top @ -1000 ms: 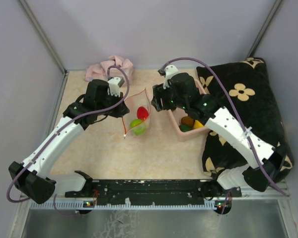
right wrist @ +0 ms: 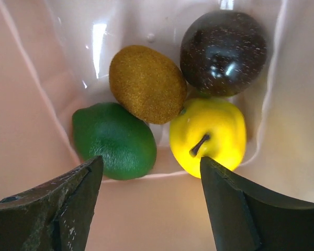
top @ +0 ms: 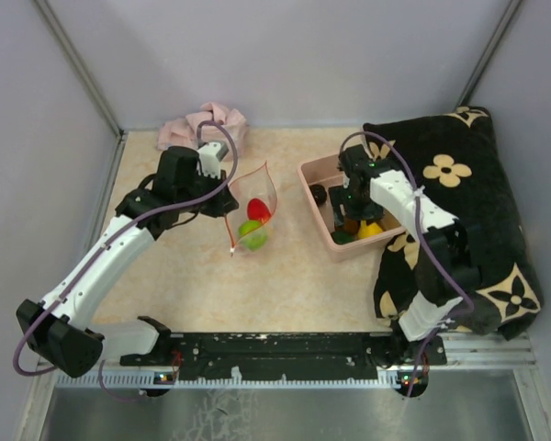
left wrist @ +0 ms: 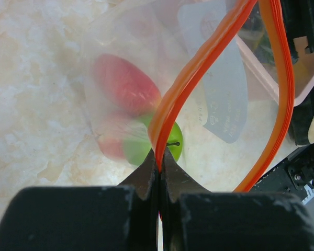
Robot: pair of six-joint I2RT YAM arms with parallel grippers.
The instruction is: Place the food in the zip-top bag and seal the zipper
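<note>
My left gripper is shut on the orange zipper edge of the clear bag (left wrist: pixel 225 99), holding it up. A red fruit (left wrist: pixel 126 83) and a green apple (left wrist: pixel 167 144) lie inside. My right gripper hangs part open in the pink bin, empty, over a green fruit (right wrist: pixel 112 136), a yellow apple (right wrist: pixel 206 136), a brown fruit (right wrist: pixel 146 81) and a dark fruit (right wrist: pixel 222 52).
The pink bin (top: pixel 311 169) stands right of the bag. A black flowered cushion (top: pixel 450 211) fills the far right. Pink cloth (top: pixel 179 130) lies at the back. The table's front middle is clear.
My right gripper has moved from beside the bag rightward and down into the pink bin. The left arm and bag look nearly unchanged.
</note>
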